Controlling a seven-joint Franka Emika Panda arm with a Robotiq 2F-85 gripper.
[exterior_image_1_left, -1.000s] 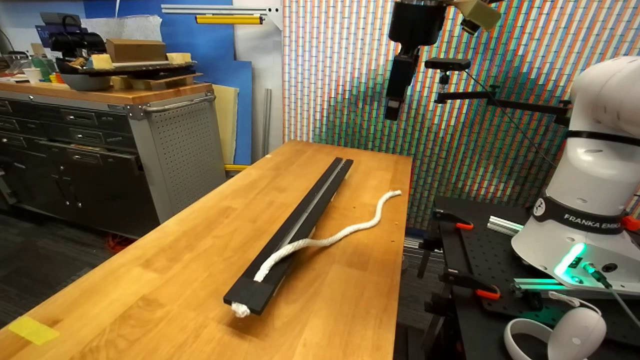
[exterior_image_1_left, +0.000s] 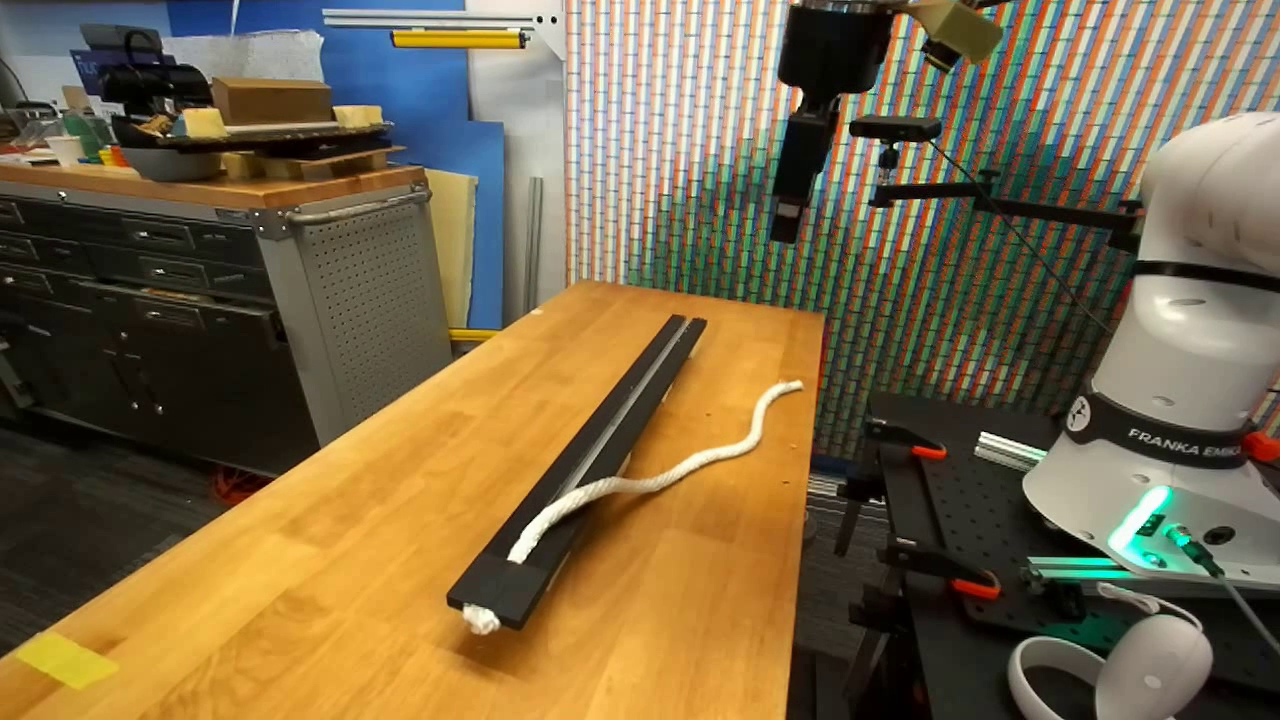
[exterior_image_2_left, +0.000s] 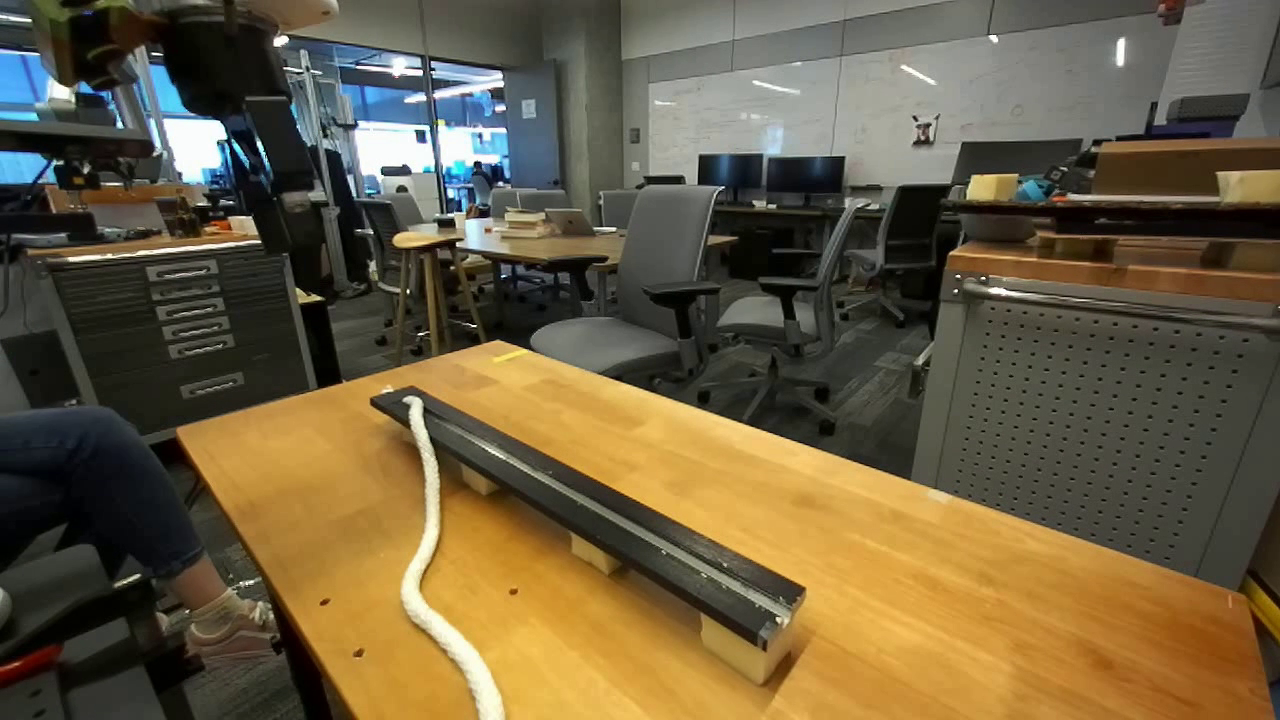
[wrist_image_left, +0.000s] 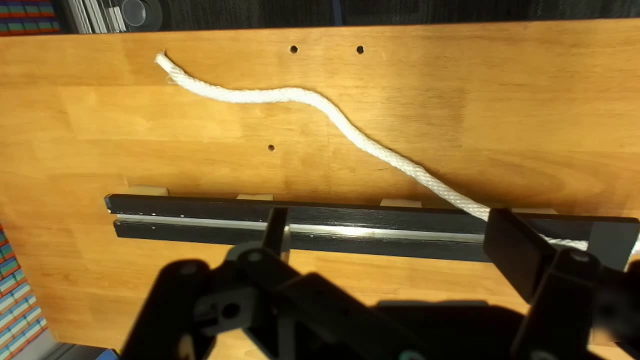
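Note:
A white rope (exterior_image_1_left: 705, 458) runs out from one end of a long black grooved rail (exterior_image_1_left: 636, 402) and curves across the wooden table. At that end a black cover crosses the rope, whose frayed tip (exterior_image_1_left: 481, 619) pokes out past it. Most of the groove (wrist_image_left: 354, 231) is bare, and the rope's free end (wrist_image_left: 163, 60) lies on the table near its edge. My gripper (exterior_image_1_left: 786, 234) hangs high above the table, clear of rope and rail. In the wrist view its fingers (wrist_image_left: 517, 252) stand wide apart, open, with nothing held between them.
Wooden blocks (exterior_image_2_left: 744, 648) hold the rail above the wooden table (exterior_image_2_left: 960, 624). A tool cabinet (exterior_image_1_left: 372, 276) stands beyond the table's left side. A black bench with clamps (exterior_image_1_left: 948, 576) carries the arm's base. The table on both sides of the rail is otherwise mostly clear.
Rope and rail lie unchanged. The gripper hangs in nearly the same place, at most very slightly lower.

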